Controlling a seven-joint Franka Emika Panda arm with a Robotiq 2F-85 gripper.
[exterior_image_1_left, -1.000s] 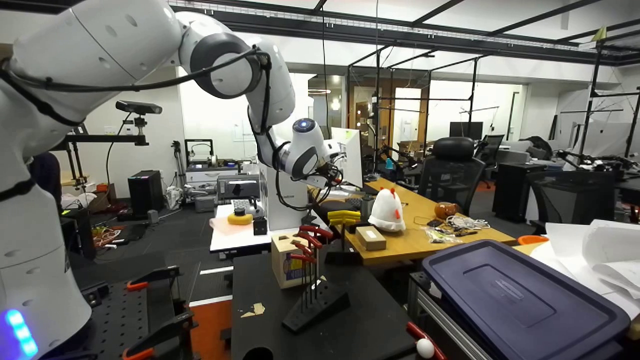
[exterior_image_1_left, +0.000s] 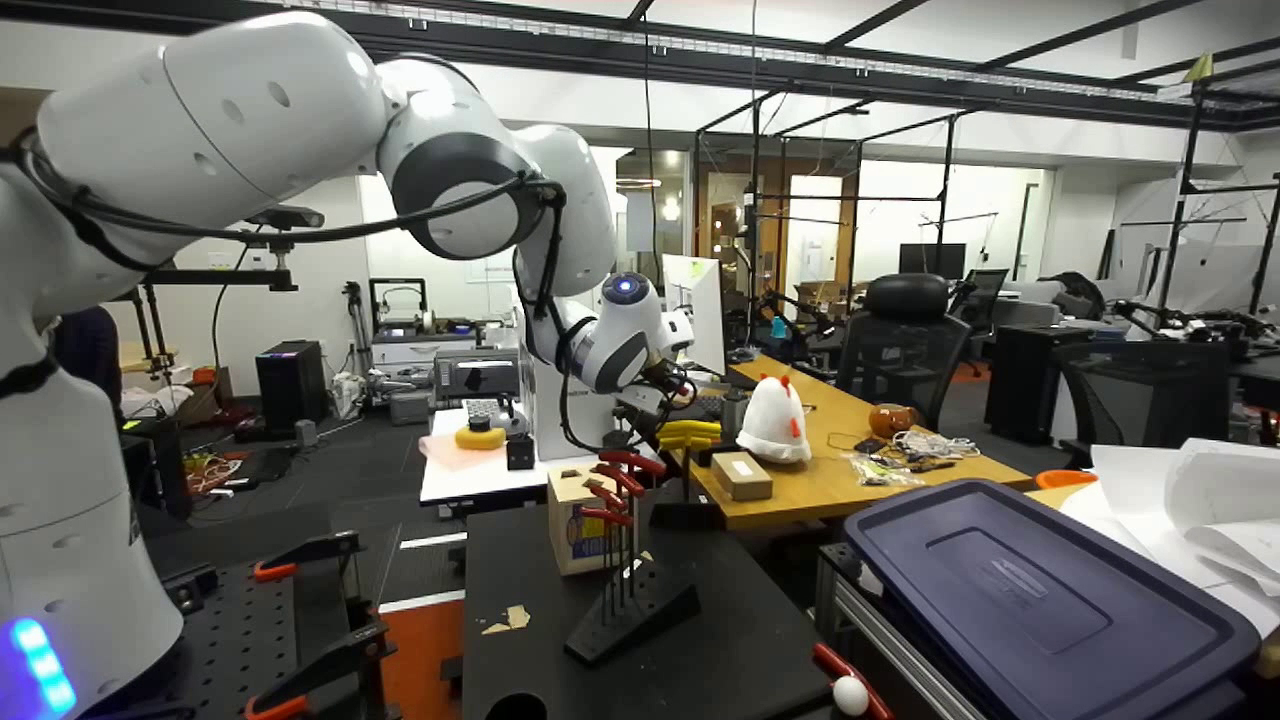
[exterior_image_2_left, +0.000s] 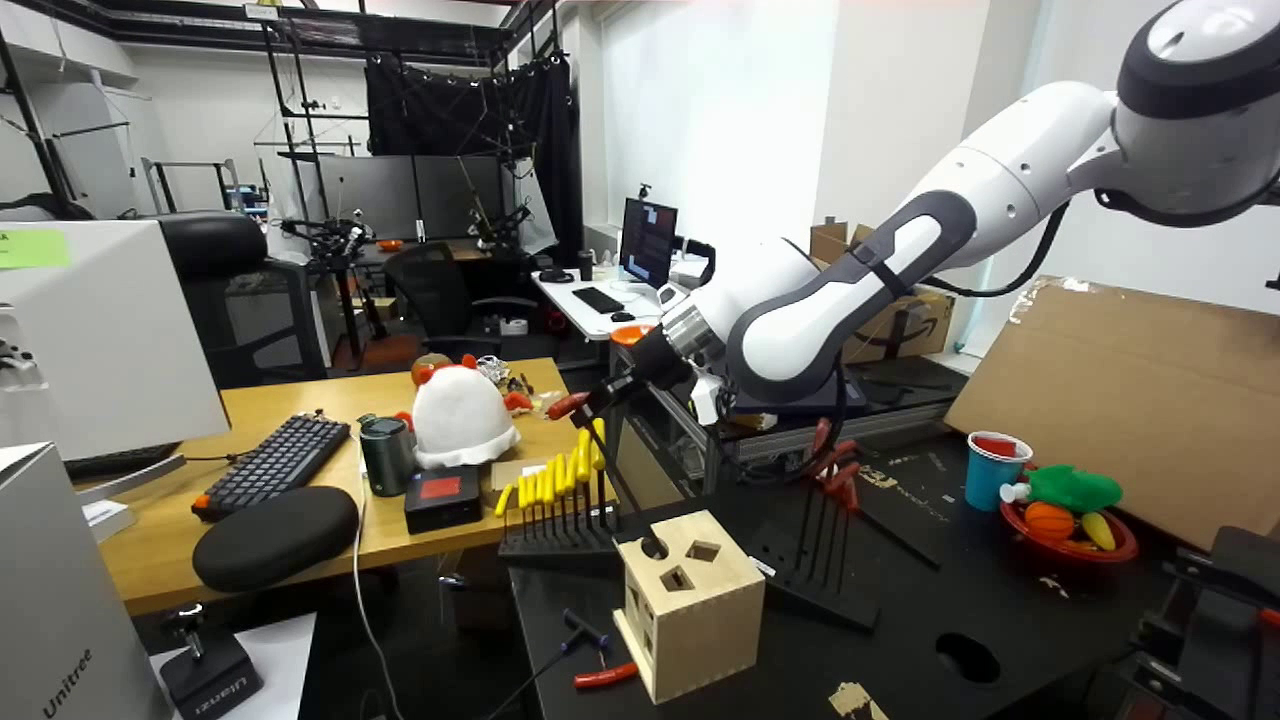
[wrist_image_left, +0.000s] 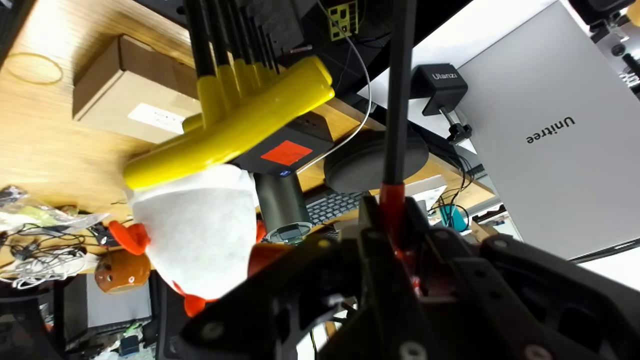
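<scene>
My gripper is shut on a red-handled hex key (wrist_image_left: 393, 204), whose long dark shaft runs up out of the wrist view. From the second exterior view, the gripper (exterior_image_2_left: 609, 396) is above a wooden box (exterior_image_2_left: 708, 612) with shaped holes. The shaft slants down to the hole at the top left corner of the box; how deep its tip sits cannot be told. Several red-handled keys (exterior_image_1_left: 618, 486) stand in a black holder (exterior_image_1_left: 636, 612) beside the box. Another holder carries yellow-handled keys (exterior_image_2_left: 558, 480).
A red-handled tool (exterior_image_2_left: 606, 676) and a blue-handled one (exterior_image_2_left: 584, 632) lie near the box. A red bowl (exterior_image_2_left: 1068, 546) of toys and a blue cup (exterior_image_2_left: 993, 468) stand at the right. The black table's front (exterior_image_1_left: 672, 678) is largely clear.
The arm has come down, bringing the gripper lower and slightly right in the first exterior view. The wooden box appears shifted very slightly right. The key holders have stayed put.
</scene>
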